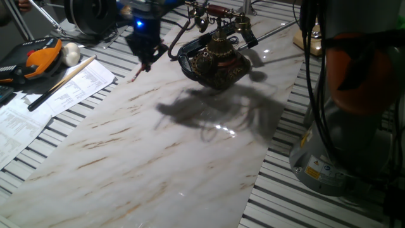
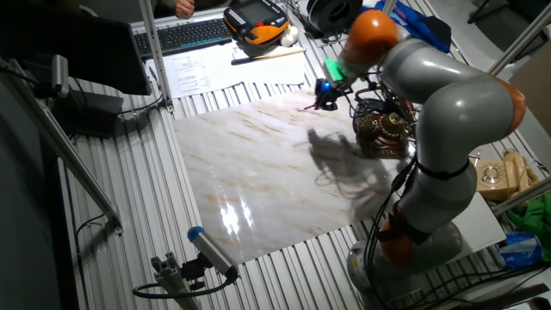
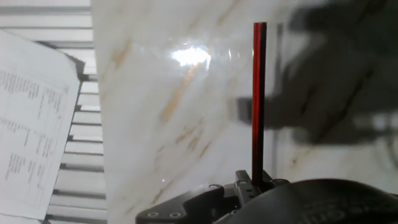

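Observation:
A thin red and black stick (image 3: 259, 99), like a pencil, juts out from my gripper, which is shut on one end of it. In the first exterior view the gripper (image 1: 147, 63) hangs above the marble-patterned board (image 1: 114, 155), to the left of an ornate old-style telephone (image 1: 221, 60). The stick's reddish tip (image 1: 134, 77) points down and left there. From the second exterior side, the telephone (image 2: 379, 133) stands close by the gripper (image 2: 325, 102), partly behind the arm.
Printed sheets (image 2: 198, 73) lie beyond the board with a brush-like stick (image 1: 60, 83) on them. An orange and black device (image 1: 31, 58) sits nearby. Most of the board is clear. A camera on a post (image 2: 211, 251) stands at its near edge.

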